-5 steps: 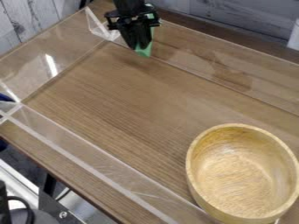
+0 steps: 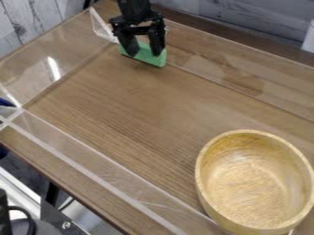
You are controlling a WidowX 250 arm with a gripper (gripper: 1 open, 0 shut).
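Note:
My black gripper (image 2: 138,35) is at the top of the view, over a green block (image 2: 145,57) that lies on the wooden table (image 2: 135,119) near its far edge. The dark fingers overlap the block's upper part; whether they touch it cannot be seen at this size. A pale, indistinct piece (image 2: 106,32) is just left of the gripper.
A large round wooden bowl (image 2: 252,179) sits at the lower right. The middle and left of the table are clear. A white wall edge is at the top right, and dark cables or frame parts are at the lower left.
The green block, earlier more upright and narrow under the gripper, now shows broader and flatter. The gripper has shifted slightly, and the bowl has not moved.

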